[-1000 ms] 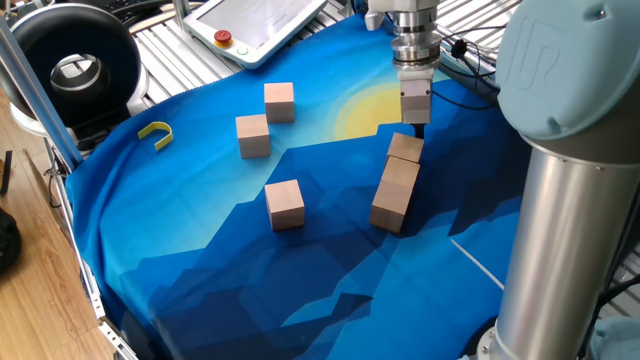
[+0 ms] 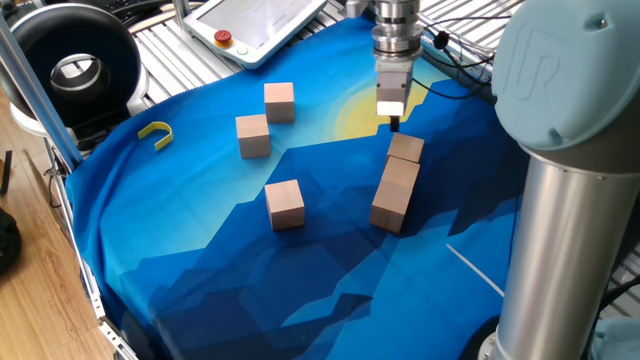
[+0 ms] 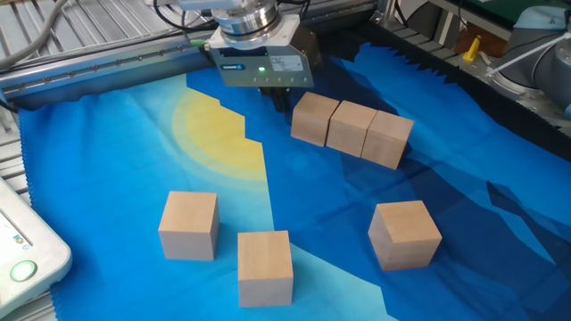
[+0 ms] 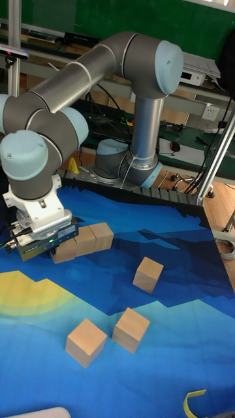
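Three plain wooden cubes stand in a row, face against face or nearly so: the end cube [image 3: 315, 118], the middle cube [image 3: 351, 127] and the far-end cube [image 3: 387, 138]. The end cube looks slightly turned against the others. Beside it, in exterior view 2, my gripper [image 3: 277, 99] points down, its dark fingers close together with nothing visible between them. In exterior view 1 the gripper [image 2: 394, 124] is just behind the row; whether it touches the end cube cannot be told. Exterior view 3 hides the fingertips behind the gripper body.
Three loose cubes stand apart from the row: one [image 2: 285, 205] alone, two [image 2: 253, 136] [image 2: 279, 102] close together. A yellow curved piece [image 2: 157, 134] lies near the cloth's left edge. A teach pendant [image 2: 255, 25] is at the back. Much of the blue cloth is clear.
In exterior view 1 my gripper has shifted left and slightly up. The cubes look unmoved.
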